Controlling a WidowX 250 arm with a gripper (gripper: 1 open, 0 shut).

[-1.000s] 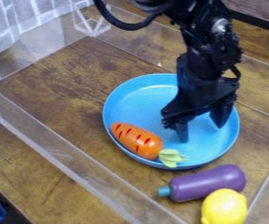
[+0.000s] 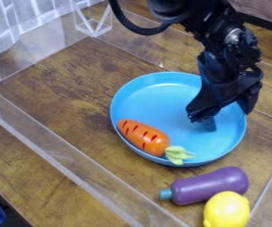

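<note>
The black gripper is over the right part of a round blue plate, its fingers low above the plate. One of its dark fingertips shows against the plate, partly hidden. I cannot tell whether anything is between the fingers. A toy carrot with pale green leaves lies at the plate's lower left.
A purple eggplant and a yellow lemon lie outside the plate at the lower right. Clear plastic walls border the wooden surface. The left of the surface is mostly bare.
The gripper has shifted slightly to the right and turned, now looking narrower in view. The eggplant and lemon have not visibly moved, but the carrot has shifted slightly right with the plate.
</note>
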